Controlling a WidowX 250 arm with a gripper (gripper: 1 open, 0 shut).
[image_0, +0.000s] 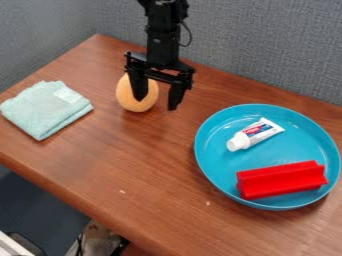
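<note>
My black gripper hangs at the upper middle of the table, its fingers open and spread over a pale orange oval object that sits on the wood. Whether the fingers touch it I cannot tell. A blue round plate on the right holds a white tube and a red block-like item. A folded light teal cloth lies at the left.
The wooden table is clear in its front middle. Grey padded walls stand along the back and left, and the table's front left edge drops to a dark floor.
</note>
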